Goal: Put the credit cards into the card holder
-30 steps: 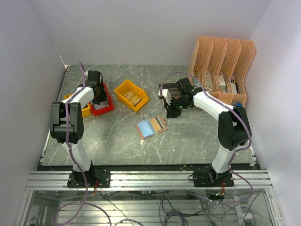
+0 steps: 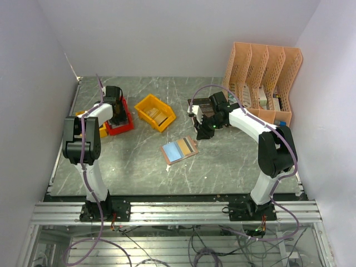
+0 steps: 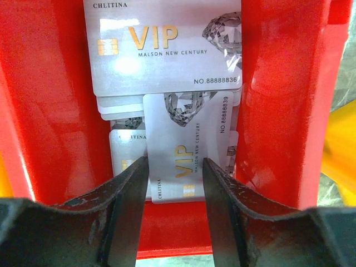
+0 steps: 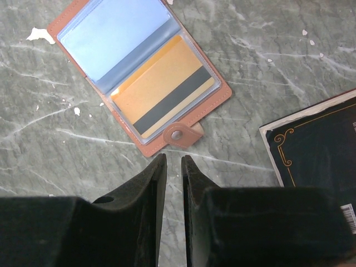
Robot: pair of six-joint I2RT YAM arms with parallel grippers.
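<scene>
A red box (image 3: 272,139) at the left of the table holds silver VIP cards (image 3: 186,139). My left gripper is down over the lower card, part open, its fingertips apart on that card's face or just above it; I cannot tell whether they touch. The card holder (image 4: 146,83) lies open at table centre, a blue sleeve on one side, a gold card with a dark stripe in the other. My right gripper hovers beside it, its fingertips a small gap apart, nothing between them.
A yellow box (image 2: 155,111) stands right of the red one, another partly under the left arm. A dark book (image 4: 311,150) lies near the holder. A pink divided organiser (image 2: 261,67) stands at back right. The front middle of the table is clear.
My left arm has shifted slightly to the right over the red box since a second ago. The right arm and the card holder look unchanged.
</scene>
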